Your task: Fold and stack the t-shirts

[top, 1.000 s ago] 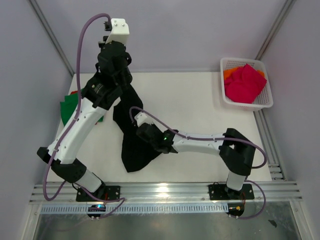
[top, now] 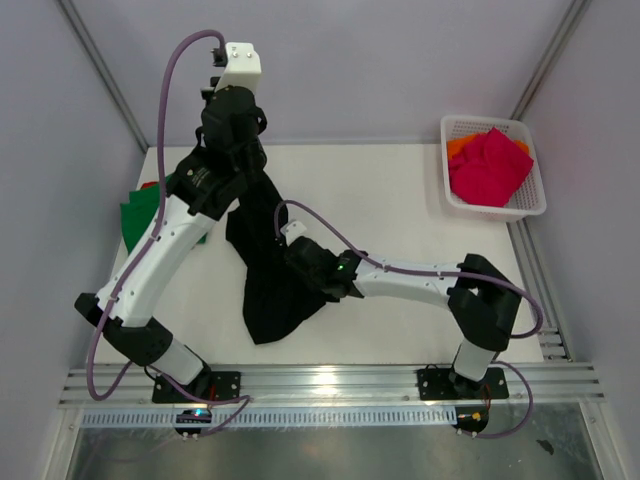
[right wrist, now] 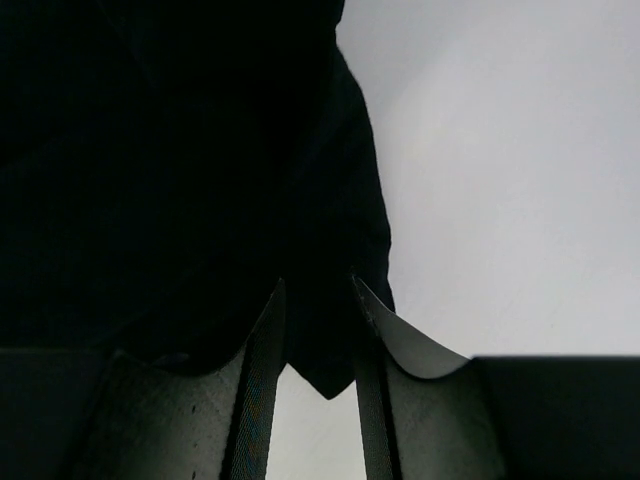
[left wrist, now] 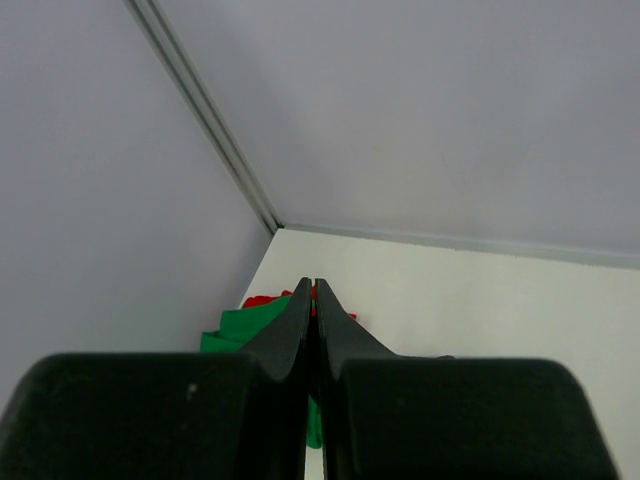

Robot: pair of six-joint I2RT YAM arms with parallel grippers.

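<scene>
A black shirt (top: 267, 303) lies spread on the white table, partly hidden by both arms. My left gripper is raised high over the back left, shut, with the green and red shirts (left wrist: 250, 320) seen beyond it; whether thin cloth is between its fingers is unclear. My right gripper is open, low over the black shirt, whose edge crosses the right wrist view. Folded green cloth (top: 141, 215) lies at the table's left with red cloth peeking from under it.
A white basket (top: 455, 200) at the back right holds red and orange cloth. Bare table (top: 380, 200) stretches across the middle right and front. Walls bound the sides and back.
The right arm has now come down-right over the black shirt. The left arm has shifted very slightly.
</scene>
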